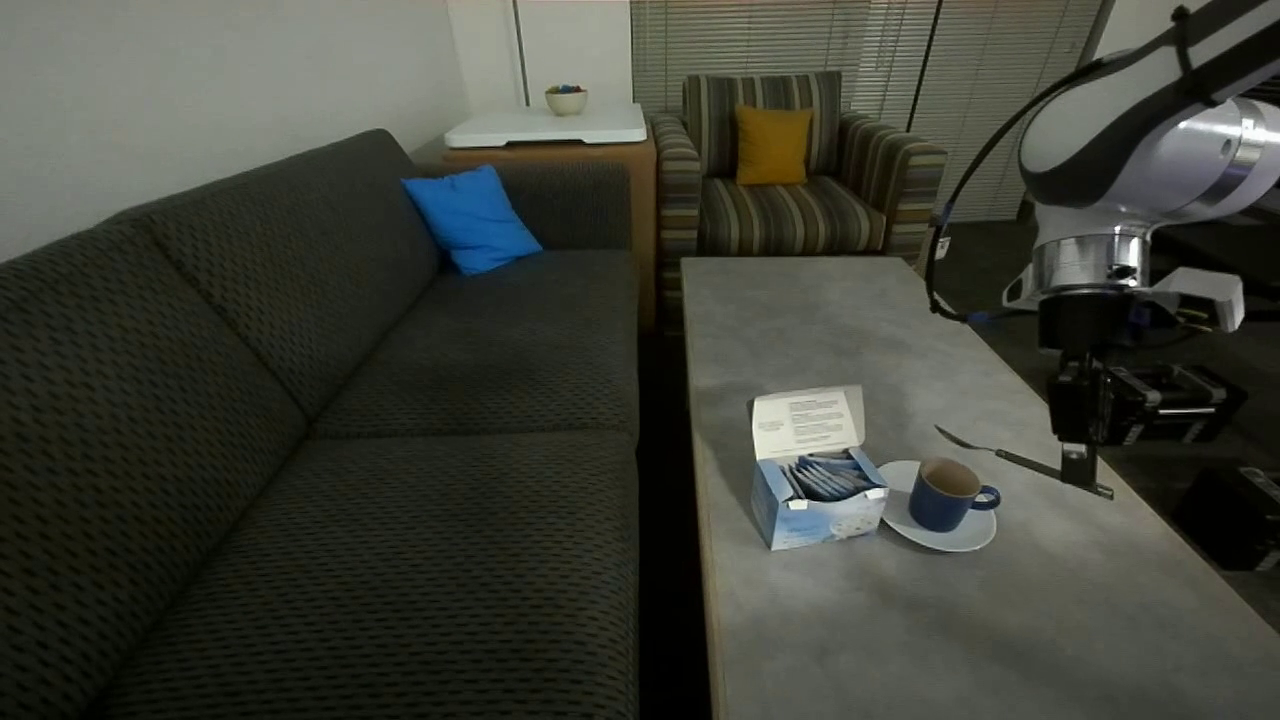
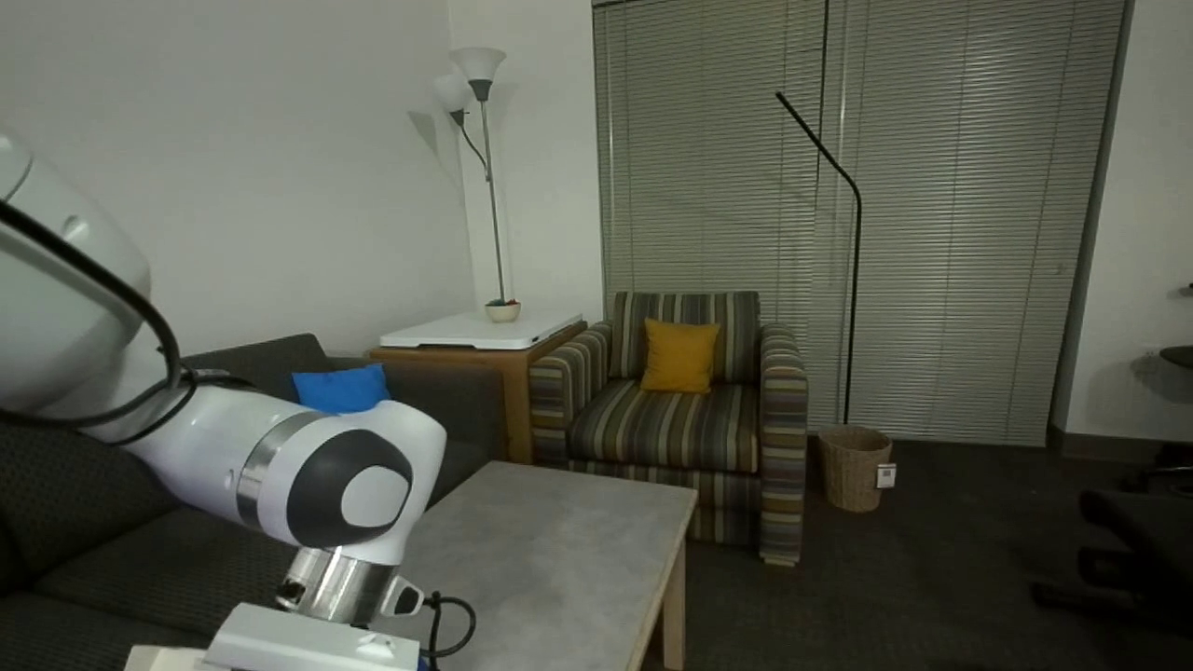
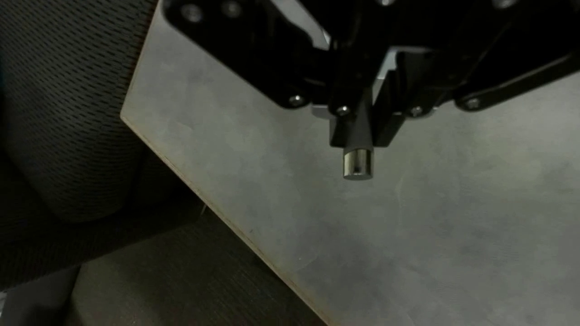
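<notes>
In exterior view 1, my gripper [image 1: 1077, 461] is shut on the dark handle of a long, thin utensil [image 1: 1022, 462]. The utensil's slim metal head points toward the left, behind the blue cup; whether it is a fork or a knife cannot be made out. Only the metal-capped butt of the handle [image 3: 358, 163] sticks out past the fingers [image 3: 338, 132] in the wrist view. The blue cup [image 1: 938, 508] stands upright on a white saucer [image 1: 956, 539], to the left of my gripper and nearer that camera. Exterior view 2 does not show the gripper's fingers.
An open light-blue box [image 1: 819, 524] of packets stands left of the saucer, its lid raised. Bare surface lies toward the far end and near end of the grey table [image 1: 792, 318]. A dark sofa [image 1: 480, 516] runs along the table's left side, with a gap between.
</notes>
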